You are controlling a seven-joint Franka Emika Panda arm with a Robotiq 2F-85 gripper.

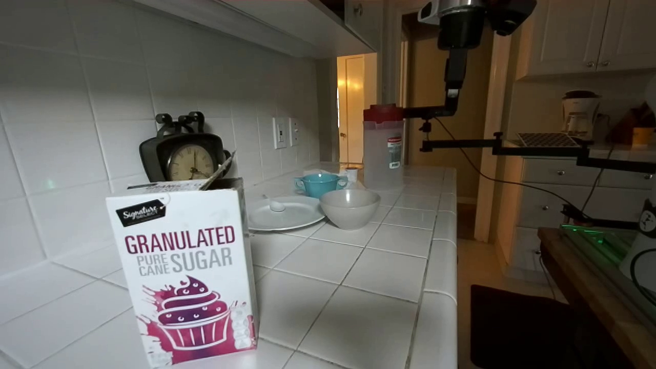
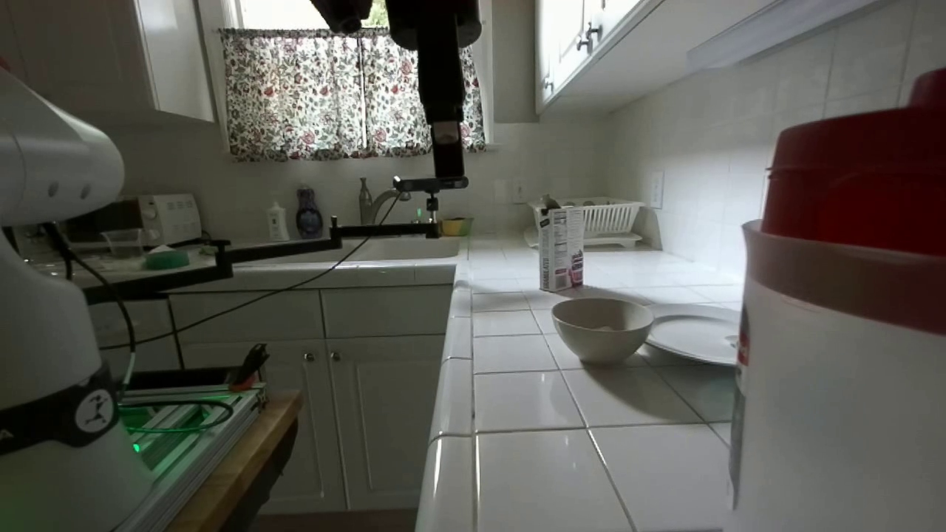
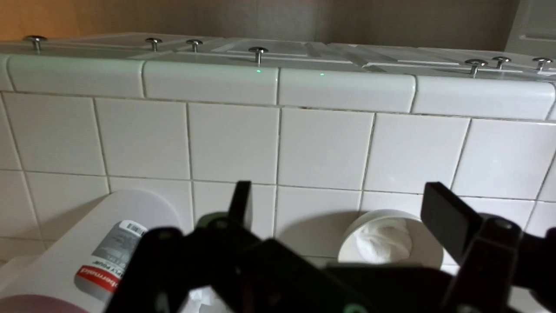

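My gripper is open in the wrist view, its dark fingers (image 3: 449, 216) wide apart with nothing held between them. In exterior view 1 it hangs high above the counter's outer edge. A pale bowl (image 1: 350, 210) rests upright on the tiles; from above, white matter (image 3: 384, 240) shows inside it, low and near the right finger. Beside the bowl, a white plate (image 1: 295, 221) carries a small white spoon (image 1: 277, 205). A teal two-handled bowl (image 1: 320, 184) stands behind them. The white sugar box (image 1: 187, 270) is upright in the foreground, its top flap raised.
A tall clear container (image 1: 382, 154) with a red lid stands at the far end of the counter. Against the wall is a dark scale-like clock (image 1: 190, 162). A dish rack (image 2: 612, 219) occupies the back corner. Bare tiles (image 1: 369, 273) stretch along the counter's outer side.
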